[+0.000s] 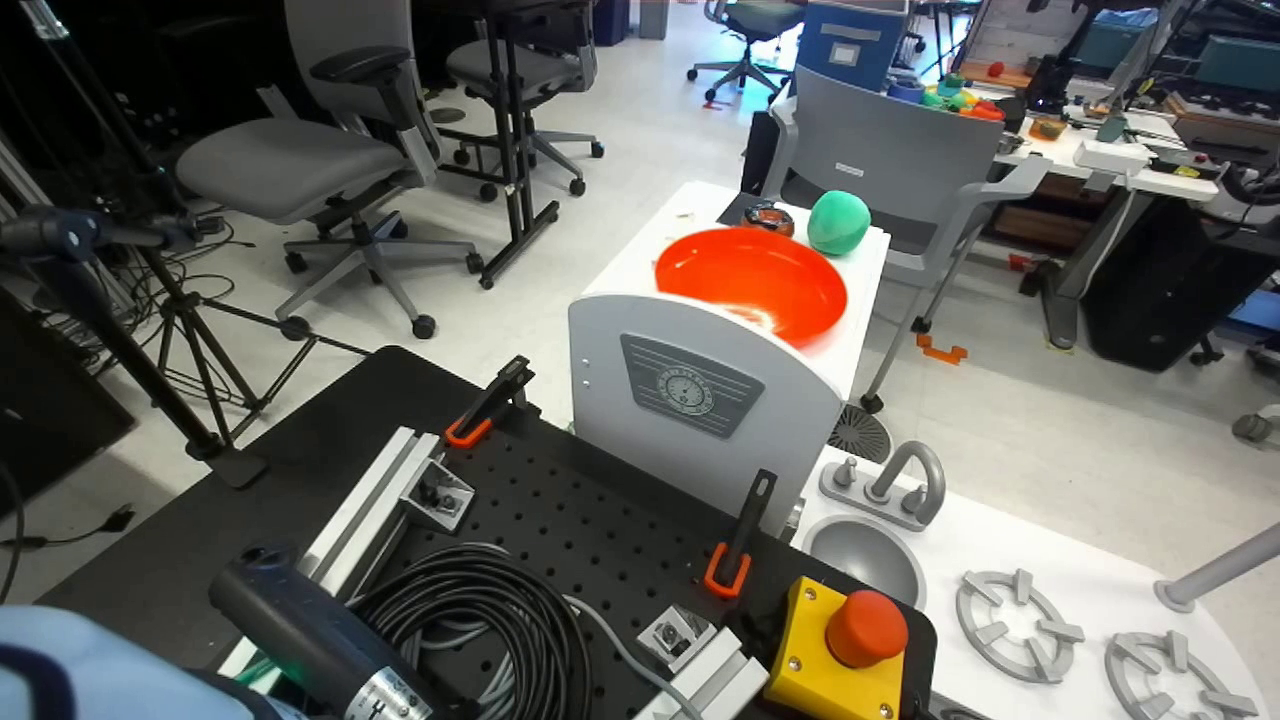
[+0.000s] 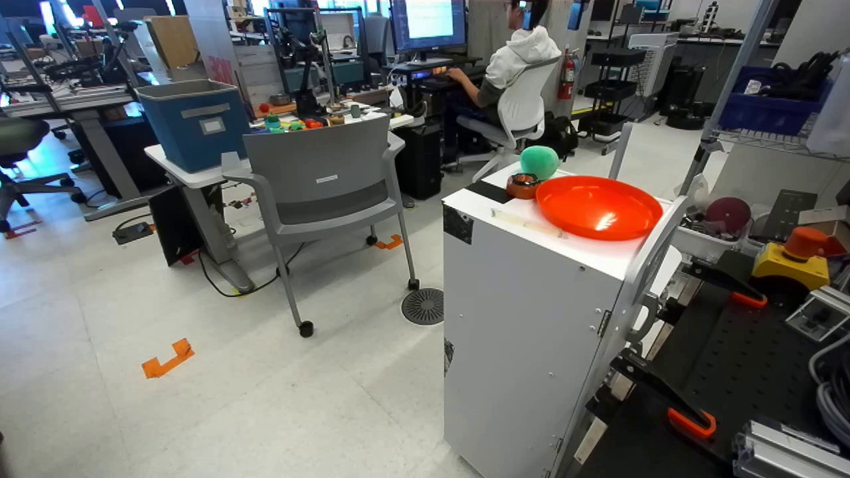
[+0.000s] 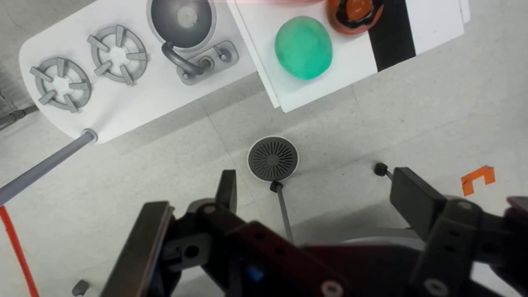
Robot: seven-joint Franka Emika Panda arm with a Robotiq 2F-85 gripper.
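Wide apart in the wrist view stand the two fingers of my gripper, open, with only floor between them. On the white cabinet top (image 1: 633, 246) rests a large orange-red plate (image 1: 750, 278). Beside the plate sit a green rounded object (image 1: 839, 223) and a small orange-brown bowl-like item (image 1: 768, 220); the wrist view shows the green object (image 3: 303, 48) near the cabinet's edge, beyond my fingers and touching neither. Only a sliver of the plate appears at that view's top. Exterior view 2 shows the gripper's fingertips at its top edge.
Next to the cabinet is a white toy counter with a grey sink (image 1: 866, 554), a faucet (image 1: 908, 482) and burner rings (image 1: 1020, 624). A yellow box with a red button (image 1: 840, 648) and coiled black cables (image 1: 492, 612) occupy the black table. A grey chair (image 2: 323, 183) stands close behind the cabinet.
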